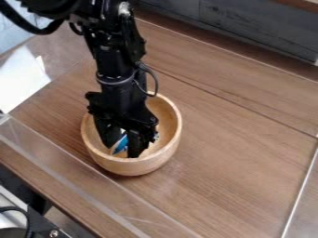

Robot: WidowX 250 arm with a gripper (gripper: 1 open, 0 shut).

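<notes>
My black gripper (126, 139) reaches down into a round wooden bowl (168, 149) on the wooden table (236, 167). A small blue object (119, 143) shows in the bowl between the gripper's fingers, partly hidden by them. The fingers look spread around it; whether they touch it I cannot tell.
The table is clear to the right and behind the bowl. A white sheet (18, 79) lies at the left edge, a grey wall runs along the back, and dark cables and hardware sit at the lower left.
</notes>
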